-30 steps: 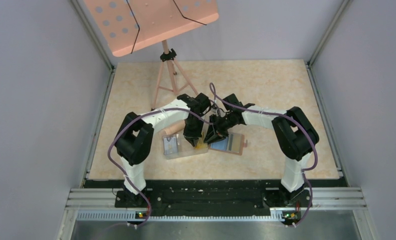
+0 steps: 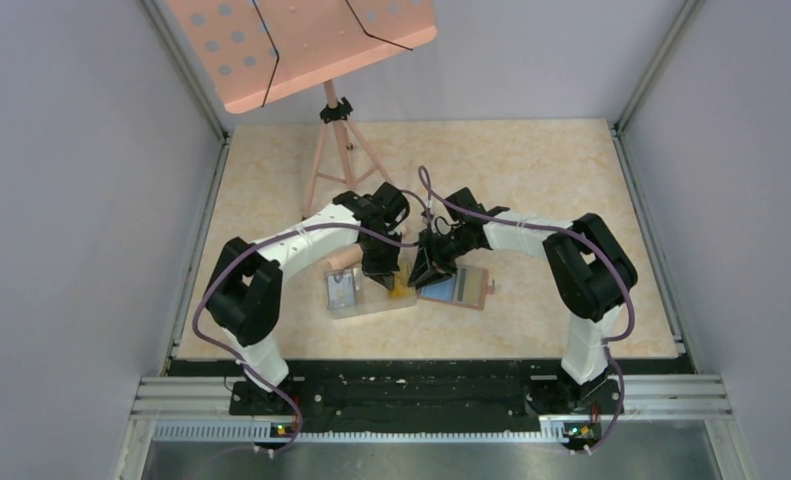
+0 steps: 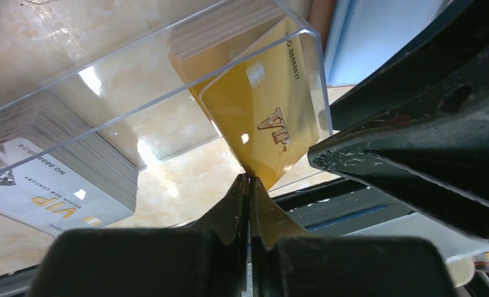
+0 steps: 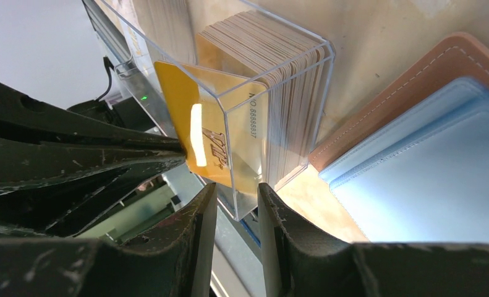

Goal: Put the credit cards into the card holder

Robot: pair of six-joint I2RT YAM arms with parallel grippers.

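A gold VIP card (image 3: 272, 117) leans out of the gold card stack (image 4: 272, 43) in the right end of the clear box (image 2: 371, 306). In the left wrist view my left gripper is shut on this card's lower corner. My right gripper stands part open, with the box's corner showing between its fingertips and no card held. Whether it touches the box, I cannot tell. The brown card holder (image 4: 378, 105) with blue sleeves (image 4: 439, 167) lies open just right of the box.
Silver card stack (image 3: 62, 167) fills the box's left end. Behind the box lies a pinkish roll (image 2: 345, 257), and an easel (image 2: 339, 150) stands further back. Both grippers are close together over the box. Free table spreads to the right of the holder.
My left arm has shifted slightly left, its gripper moving from near the gold cards toward the middle of the box. The right arm and the card holder look still.
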